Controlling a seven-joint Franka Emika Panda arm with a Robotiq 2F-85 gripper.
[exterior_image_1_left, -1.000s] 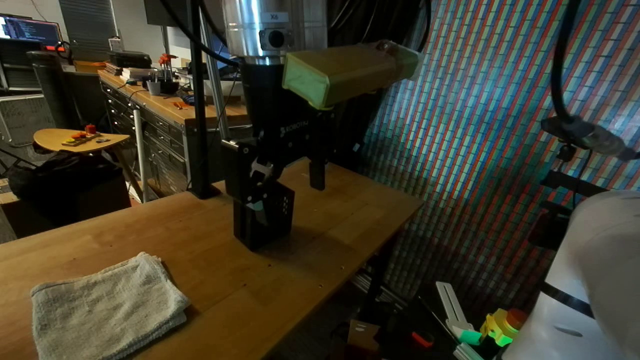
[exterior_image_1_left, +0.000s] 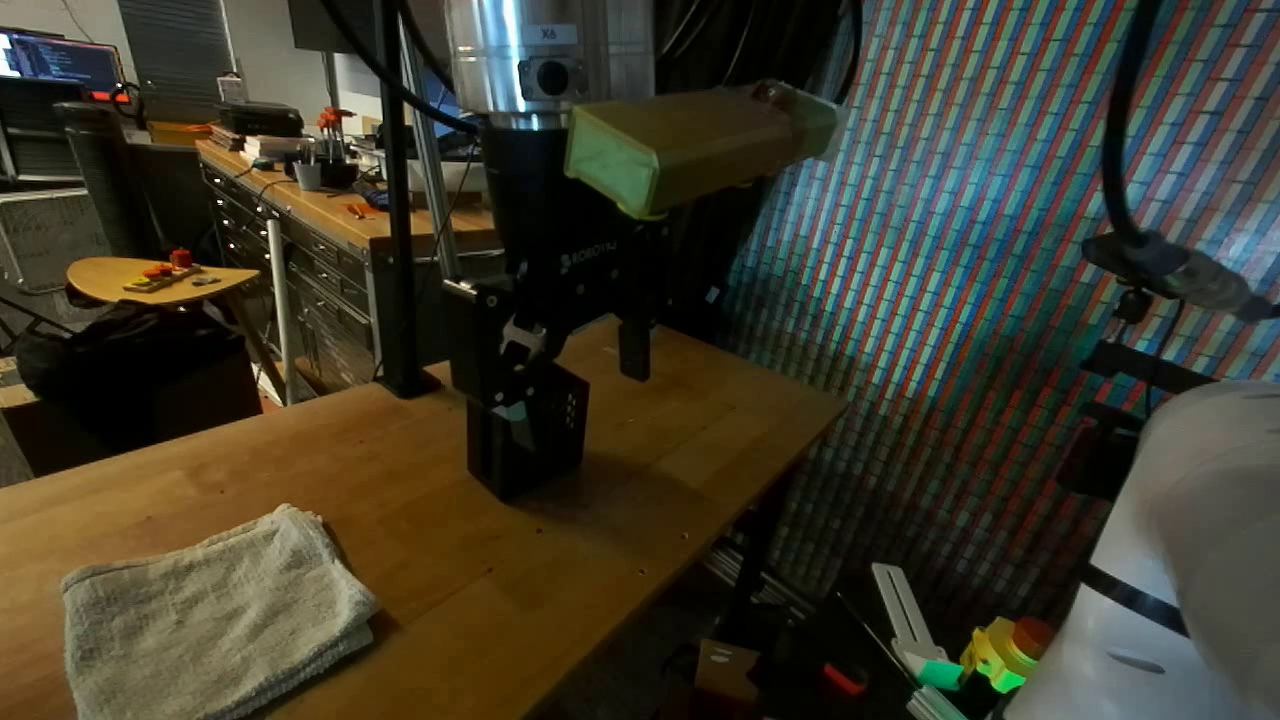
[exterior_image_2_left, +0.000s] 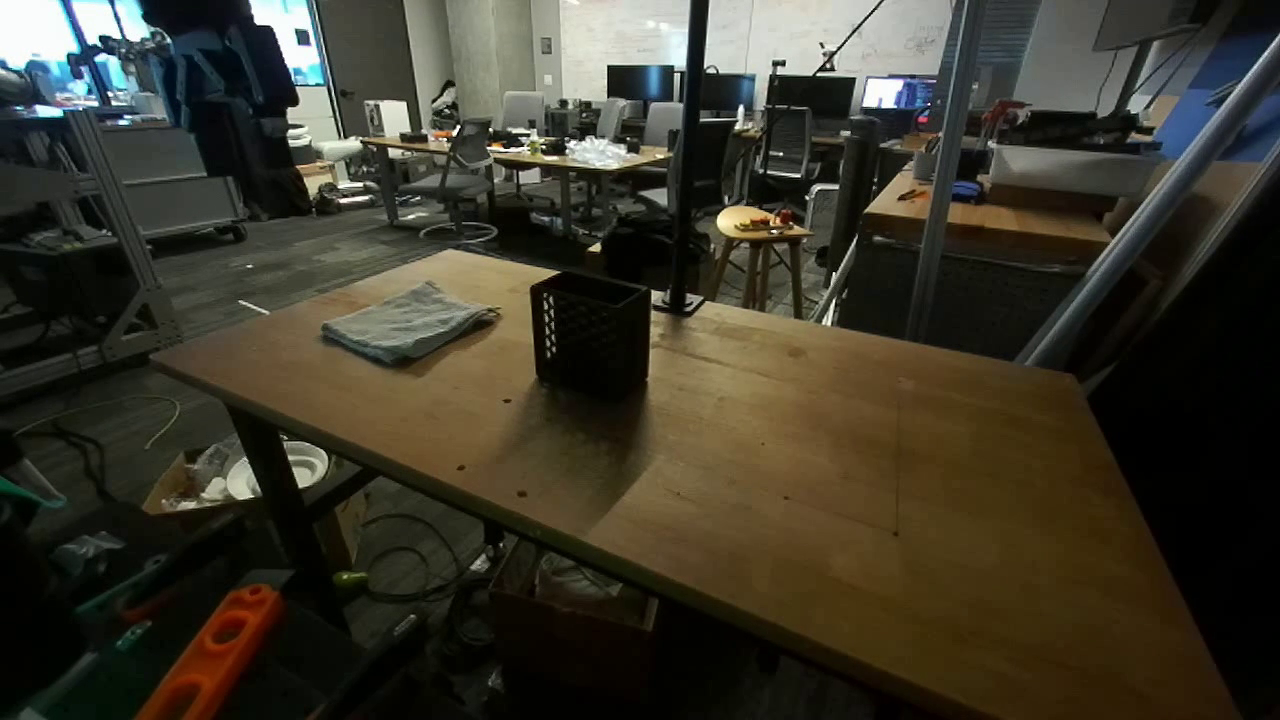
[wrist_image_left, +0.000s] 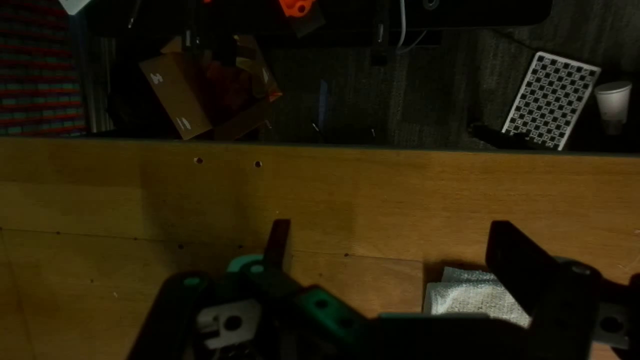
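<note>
A folded grey cloth (exterior_image_1_left: 216, 612) lies flat on the wooden table; exterior view 2 shows the same cloth (exterior_image_2_left: 408, 322) left of a black crate (exterior_image_2_left: 590, 342). That crate has perforated sides and an open top. My gripper (exterior_image_1_left: 575, 386) points down with its fingers spread wide, partly overlapping the crate (exterior_image_1_left: 549, 444) in exterior view 1. In the wrist view my gripper shows bare table between its fingers, and part of the cloth (wrist_image_left: 474, 300) appears near the right finger. No crate is discernible there. Exterior view 2 does not show the gripper.
The table (exterior_image_2_left: 840, 480) is bare right of the crate in exterior view 2. A black upright post (exterior_image_2_left: 686, 180) stands at its far edge, close to the crate. Beyond the table's other long edge, the wrist view shows a cardboard box (wrist_image_left: 174, 90) on the floor.
</note>
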